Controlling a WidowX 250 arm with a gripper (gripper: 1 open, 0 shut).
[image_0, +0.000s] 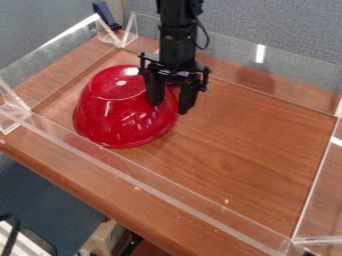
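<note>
A glossy red bowl (118, 115) lies upside down on the wooden table in the left half of the camera view. The black gripper (171, 85) hangs from the top over the bowl's right side, its fingers down at the upper right part of the bowl. Whether they are open or closed on anything is hard to make out.
The wooden table top (246, 156) is bare to the right of and in front of the bowl. Clear low walls (241, 52) run round its edges, with the back and left ones close to the bowl.
</note>
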